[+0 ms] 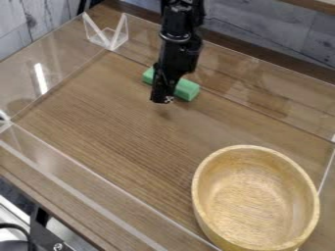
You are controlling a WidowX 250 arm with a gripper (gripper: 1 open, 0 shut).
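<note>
My black gripper (163, 96) reaches down from the top centre, its tips low over the wooden table, just left of and in front of a green block (186, 90). The block lies partly behind the gripper, whose fingers look shut; nothing clearly shows between them.
A large pale yellow bowl (256, 230) takes up the front right of the table. Walls line the back, with small clear plastic pieces at the back left and left edge. The middle and front left are clear.
</note>
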